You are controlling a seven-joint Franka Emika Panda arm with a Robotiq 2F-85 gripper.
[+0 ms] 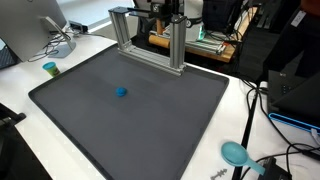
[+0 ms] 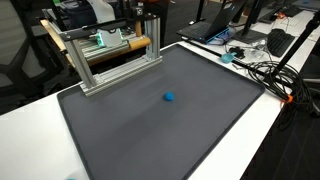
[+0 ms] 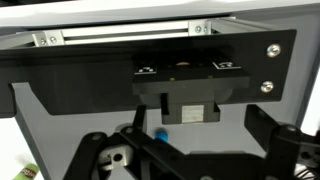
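Observation:
A small blue object [image 1: 121,91] lies on the dark grey mat [image 1: 130,125], left of its middle in exterior view 1. Exterior view 2 has the same blue object [image 2: 169,97] near the mat's centre. My gripper is open, its two black fingers spread wide in the wrist view, and nothing is held between them. Beyond them is a black bar [image 3: 90,88] with a black fitting [image 3: 190,77] and a silver block. Below these, part of the blue object [image 3: 161,134] shows. The gripper cannot be made out clearly in the exterior views.
A metal frame [image 1: 150,55] stands at the mat's back edge. A green-and-blue cup [image 1: 51,69] is at the left and a teal round item [image 1: 237,155] at the front right, both off the mat. Most of the mat is bare.

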